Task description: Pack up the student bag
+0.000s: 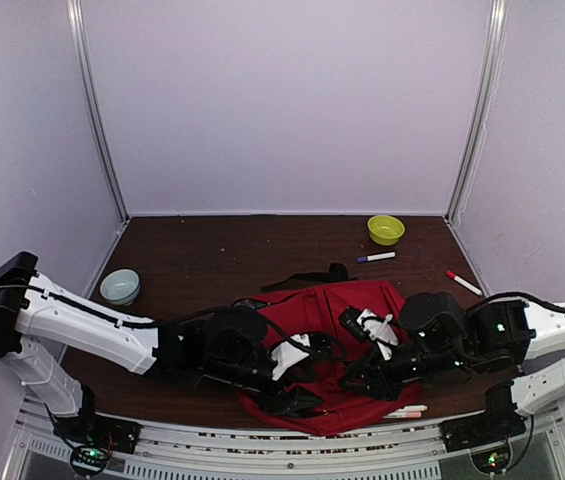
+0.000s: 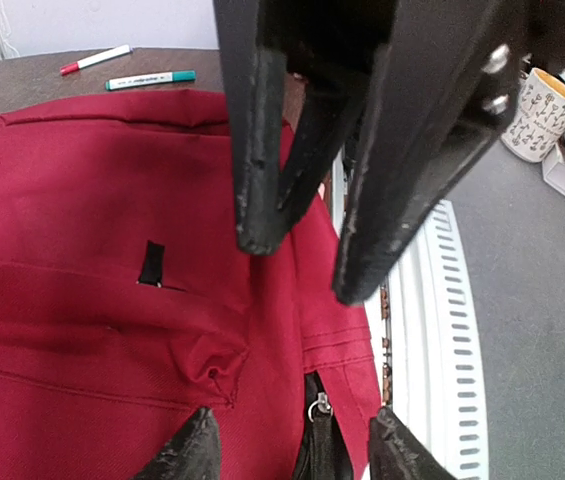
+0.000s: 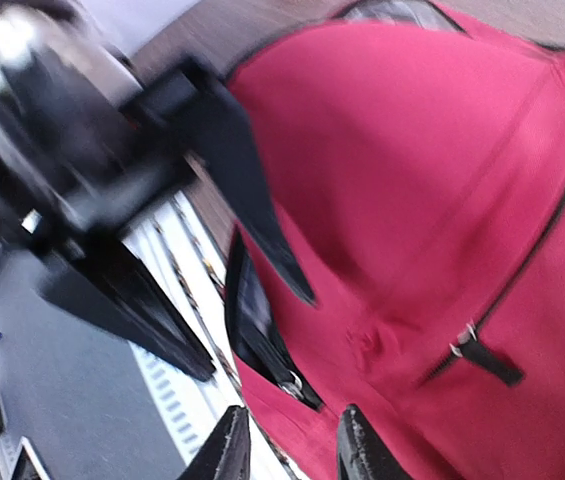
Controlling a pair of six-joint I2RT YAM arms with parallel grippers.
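Note:
A red bag (image 1: 367, 297) lies on the table's front part, both arms reaching over it. Low over its near side are my left gripper (image 1: 297, 402) and right gripper (image 1: 362, 380), close together. In the left wrist view, the left gripper's fingers (image 2: 190, 452) stand apart, with a black zipper end and metal pull (image 2: 320, 408) seen between and beyond them. Part open, the right gripper's fingers (image 2: 262, 190) cross the top of that view. The right wrist view shows its own fingers (image 3: 234, 448) apart above red cloth, near another zipper pull (image 3: 294, 385).
Markers lie around the bag: a blue-capped marker (image 1: 376, 257), a red-capped marker (image 1: 464, 283) and pens (image 1: 405, 411) at the front edge. A green bowl (image 1: 386, 230) and pale bowl (image 1: 120, 287) stand clear of it. The back left of the table is free.

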